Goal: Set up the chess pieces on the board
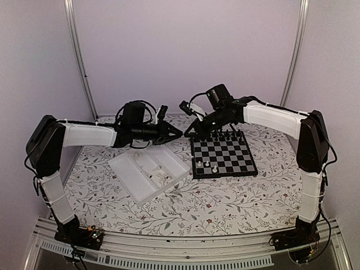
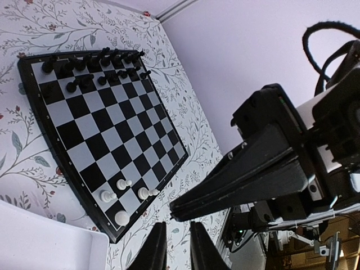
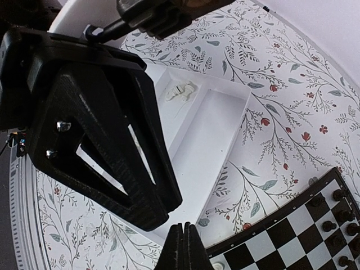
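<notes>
The chessboard [image 1: 224, 157] lies right of centre, black pieces [image 2: 84, 81] along its far side and several white pieces [image 2: 108, 196] on its near left part. The white tray [image 1: 126, 177] beside it holds white pieces [image 3: 180, 91]. My left gripper [image 1: 175, 135] and right gripper [image 1: 189, 130] meet in mid-air above the gap between tray and board, their tips close together. In the right wrist view my right gripper's fingertips are together at the bottom edge, nothing visible between them. The left one holds nothing between its parted fingers.
Flowered table surface is clear in front of the tray and board and at both sides. Pale walls stand behind and to either side.
</notes>
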